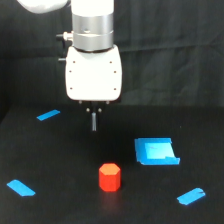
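Note:
The white robot arm hangs down from the top of the camera view, its gripper [94, 120] over the black table, behind and to the left of a red hexagonal block [110, 176]. The narrow dark fingers below the white housing are too small to tell whether they are open or shut.
A blue square tray or patch [156, 151] lies right of centre. Blue strips lie at the back left [48, 114], front left [21, 187] and front right [191, 195]. The black table [70, 200] is otherwise clear, with a dark curtain behind it.

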